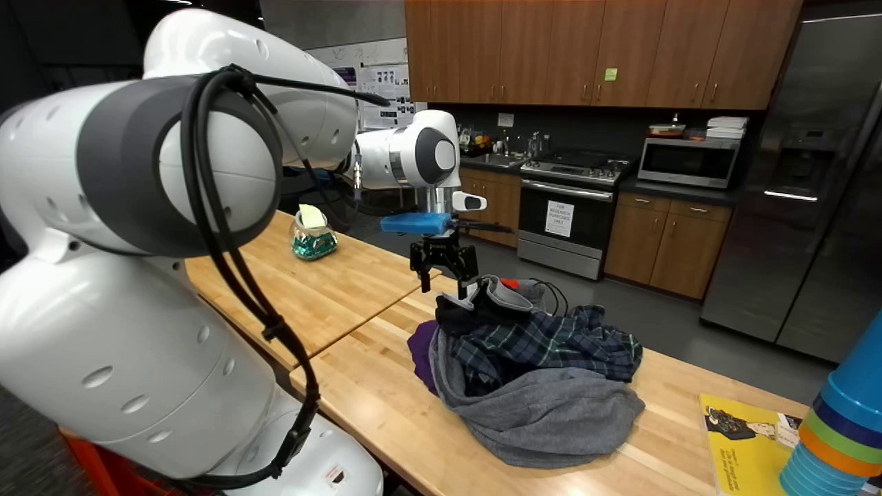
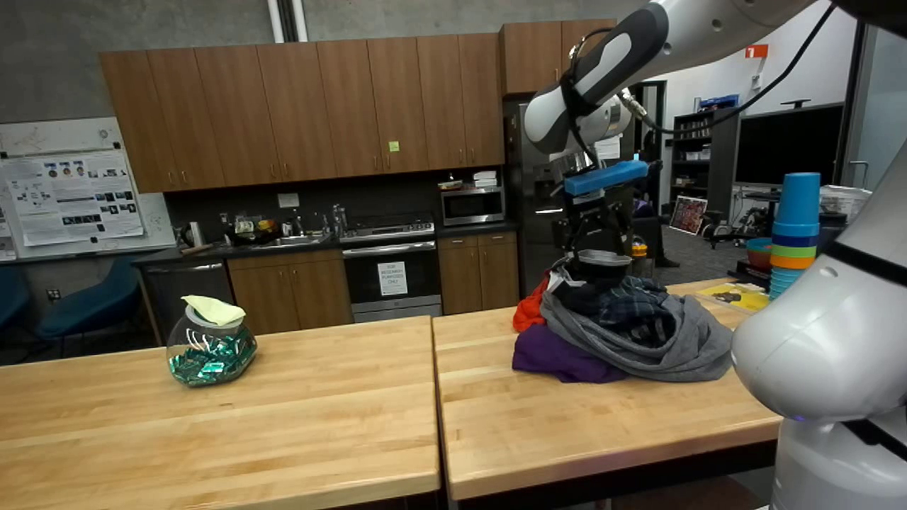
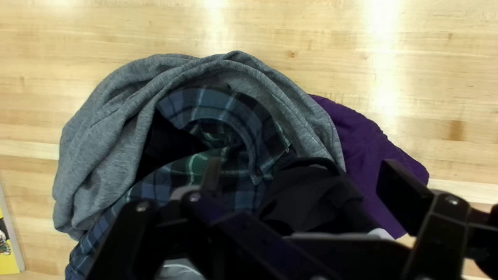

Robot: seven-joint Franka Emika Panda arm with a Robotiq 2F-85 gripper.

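My gripper (image 1: 444, 286) stands open above the far-left end of a clothes pile, its fingers pointing down with nothing held between them. Lying in the pile are a grey garment (image 1: 546, 413), a dark plaid shirt (image 3: 210, 102), a purple cloth (image 3: 359, 133) and a black item (image 3: 308, 191) with grey trim. That black item lies uppermost, right under my fingers; whether a fingertip touches it I cannot tell. A bit of red-orange cloth (image 2: 531, 307) shows at the pile's side. In the wrist view, the dark gripper body hides the lower part of the heap.
A glass jar (image 2: 211, 353) of green-wrapped items, topped with a yellow piece, stands on a neighbouring table (image 2: 340, 399). Stacked colourful cups (image 1: 835, 430) and a yellow magazine (image 1: 744, 446) sit at the far end. Bare wood (image 2: 527, 433) lies in front of the pile.
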